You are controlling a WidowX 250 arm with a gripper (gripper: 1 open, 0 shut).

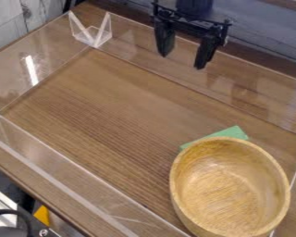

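My dark gripper (pixel 184 50) hangs at the top centre over the back of the wooden table (pixel 101 120), its two black fingers apart and open, with nothing visible between them. A large tan bowl (pixel 228 190) sits at the front right. A flat green object (pixel 213 134) lies just behind the bowl, partly hidden by it, well below and to the right of the gripper.
A clear plastic piece (pixel 92 30) stands at the back left. Transparent strips run along the table's left edge. The middle and left of the table are bare.
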